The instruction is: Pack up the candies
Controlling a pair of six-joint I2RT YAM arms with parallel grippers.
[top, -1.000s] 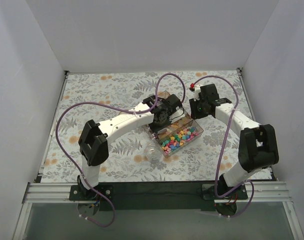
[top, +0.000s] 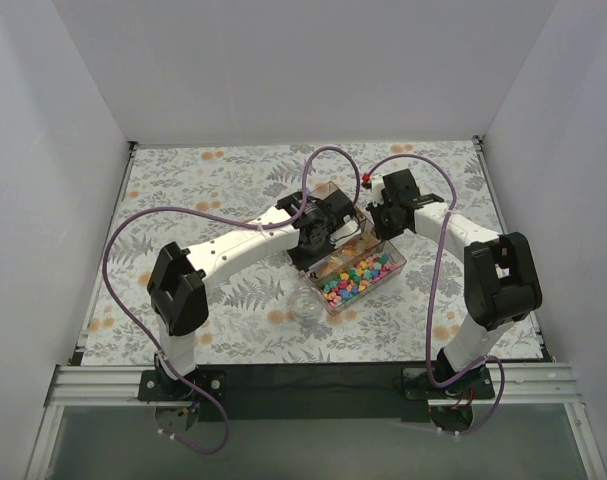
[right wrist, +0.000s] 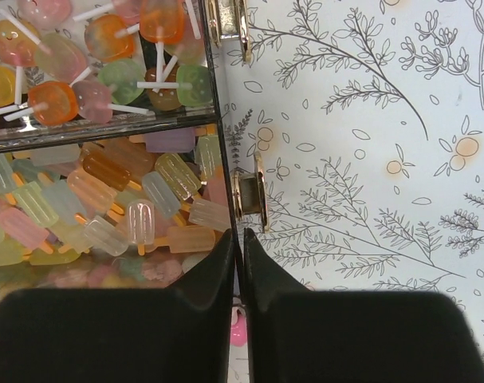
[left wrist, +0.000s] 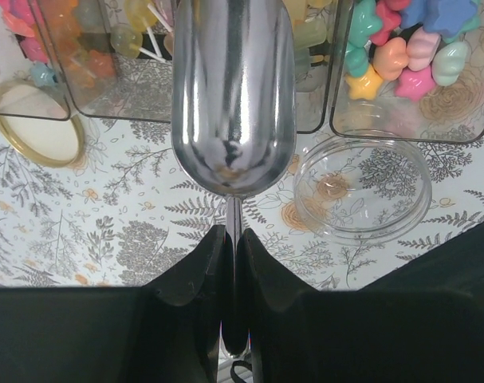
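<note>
My left gripper is shut on the handle of a metal scoop (left wrist: pixel 233 104), held over the clear divided candy box. In the left wrist view, star candies (left wrist: pixel 415 83) fill one compartment and lollipops another. My right gripper is at the box's edge (right wrist: pixel 216 96); in the right wrist view its fingertips sit close together on the rim, and whether they grip it is unclear. Popsicle candies (right wrist: pixel 139 219) and lollipops (right wrist: pixel 54 104) lie inside, beside metal latches (right wrist: pixel 249 199).
A clear round lid or dish (left wrist: pixel 361 223) and a gold-rimmed lid (left wrist: pixel 42 144) lie beside the box on the patterned table (top: pixel 183 330). The table's left and front areas are clear.
My right arm has moved leftward toward the box's far edge over the last second. The left arm, holding the scoop, shows only slight shifts.
</note>
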